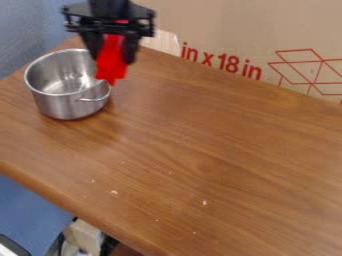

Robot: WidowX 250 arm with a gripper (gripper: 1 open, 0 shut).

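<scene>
My black gripper [112,44] is at the upper left, holding a red object [111,62] that hangs just over the back right rim of a steel pot [60,96]. The pot stands upright with a wire handle at its right side. The fingertips are blurred, and the red object partly hides the pot's rim.
The wooden table [214,165] is clear across the middle and right. A cardboard backdrop [267,40] with red printing stands behind. At the lower left, past the table's edge, are a blue surface and some small blocks.
</scene>
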